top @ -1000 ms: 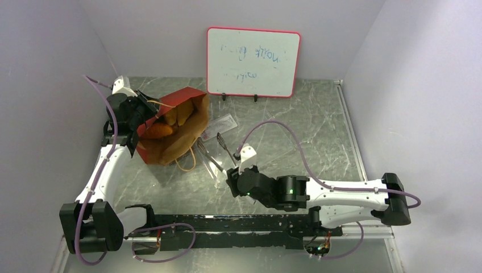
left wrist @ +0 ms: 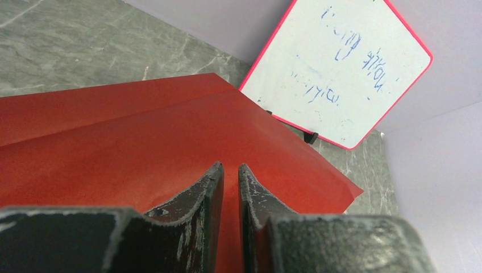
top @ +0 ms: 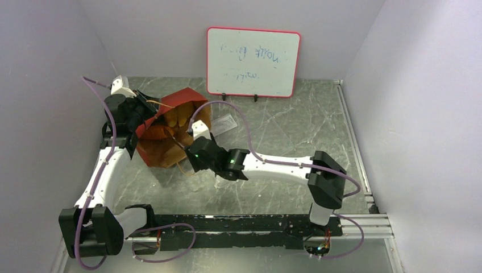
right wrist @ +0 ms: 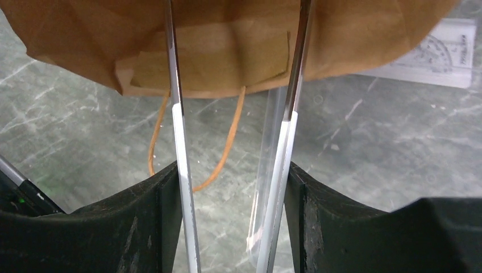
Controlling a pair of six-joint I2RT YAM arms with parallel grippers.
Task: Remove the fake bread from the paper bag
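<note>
The red-brown paper bag (top: 156,152) lies on its side at the left, its opening toward the right, with fake bread (top: 171,117) inside. My left gripper is shut at the bag's upper rim, red paper (left wrist: 142,142) filling its wrist view. My right gripper (top: 176,136) reaches a pair of tongs into the bag's mouth from the lower right, fingers part open; in the right wrist view the tongs' tips run out of the top edge over the brown paper (right wrist: 227,57). A thin cord handle (right wrist: 227,142) hangs below the opening.
A whiteboard (top: 253,60) stands at the back. A clear plastic piece (right wrist: 432,62) lies beside the bag. The grey table (top: 301,125) is free to the right. Walls close in at both sides.
My right gripper has moved up and left, from outside the bag's opening into it. My left arm holds still.
</note>
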